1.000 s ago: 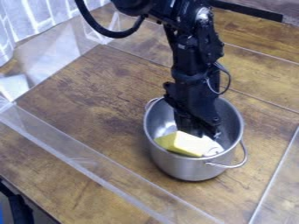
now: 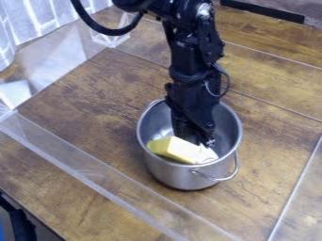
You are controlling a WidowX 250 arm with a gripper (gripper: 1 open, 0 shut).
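A silver metal pot [image 2: 176,171] with side handles sits on the wooden table [image 2: 82,108], holding a pale yellow block [image 2: 179,148] and something white beside it. The black arm reaches down from the top, and my gripper [image 2: 197,129] is low inside the pot's back part, over the contents. Its fingertips are dark and hard to make out; I cannot tell whether anything is between them.
A clear plastic strip [image 2: 88,168] crosses the front left of the table. A crumpled white item [image 2: 13,92] lies at the left edge. The wood behind and right of the pot is clear.
The pot with its contents has shifted to the left and slightly up in the view, and my gripper has moved left along with it.
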